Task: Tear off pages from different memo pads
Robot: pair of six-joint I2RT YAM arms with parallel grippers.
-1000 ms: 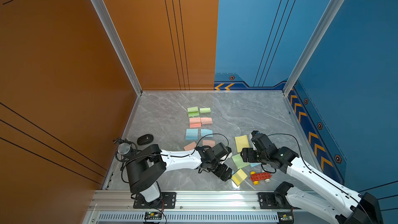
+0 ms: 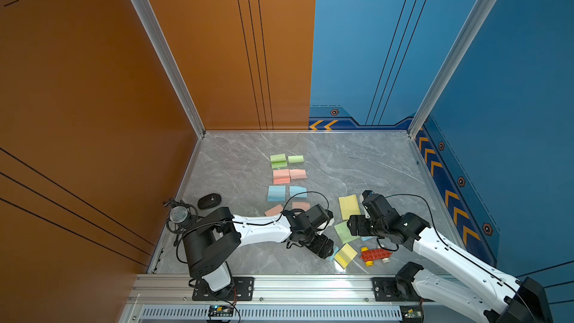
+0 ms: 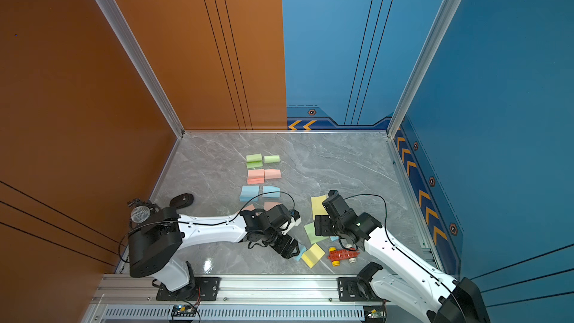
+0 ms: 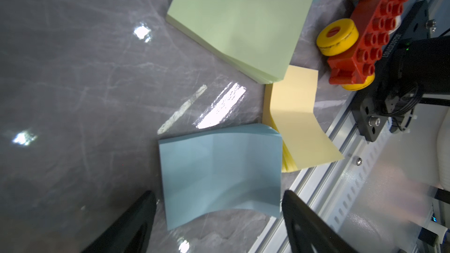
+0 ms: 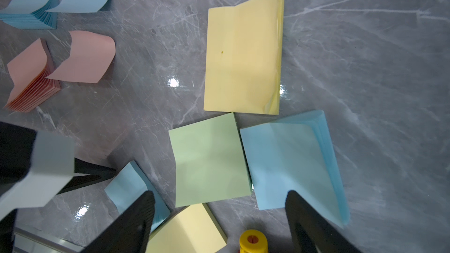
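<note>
A small blue pad (image 4: 220, 168) lies between the two fingertips of my open left gripper, low over the table. My right gripper hangs open over a green pad (image 5: 208, 159), a larger blue pad (image 5: 286, 159) and a yellow pad (image 5: 187, 232), with nothing visibly held. A larger yellow pad (image 5: 241, 51) lies farther back. Pink pads (image 5: 28, 72) and blue pads (image 5: 30, 2) with separate curled sheets lie to the left; green (image 2: 278, 161) and salmon ones (image 2: 281, 176) stand farther back.
A red brick car (image 4: 363, 42) with yellow and white wheels sits by the front rail, near both grippers. A black mouse (image 2: 209, 200) lies at the left. The back and right of the marble table (image 2: 376, 161) are mostly clear.
In the top left view my left gripper has shifted very slightly, uncovering more of the small blue pad. My right gripper has moved very slightly.
</note>
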